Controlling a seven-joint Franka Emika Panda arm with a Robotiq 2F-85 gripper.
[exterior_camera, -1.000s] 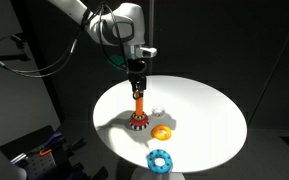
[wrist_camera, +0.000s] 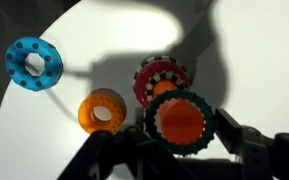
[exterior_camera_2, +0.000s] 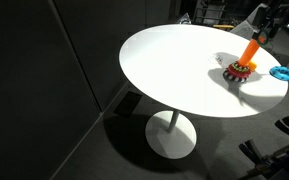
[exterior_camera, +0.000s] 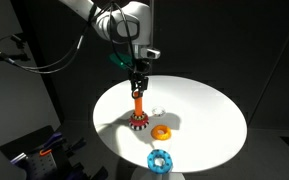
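Observation:
A tall orange post (exterior_camera: 139, 105) rises from a stack of red and dark patterned rings (exterior_camera: 139, 123) on the white table. My gripper is over the post's top, shut on a dark green ring (wrist_camera: 158, 137). From above, the orange of the post shows through this ring's opening; whether the ring is around the post or just over it, I cannot tell. An orange ring (wrist_camera: 101, 112) and a blue spotted ring (wrist_camera: 34, 63) lie flat on the table, apart from the stack.
The round white table (exterior_camera_2: 169, 60) is bare over most of its top. In exterior view 1, its right side is free, while the blue ring lies close to the front edge.
The arm above the post has shifted slightly to the right in exterior view 1. The stack and the loose rings have stayed where they were.

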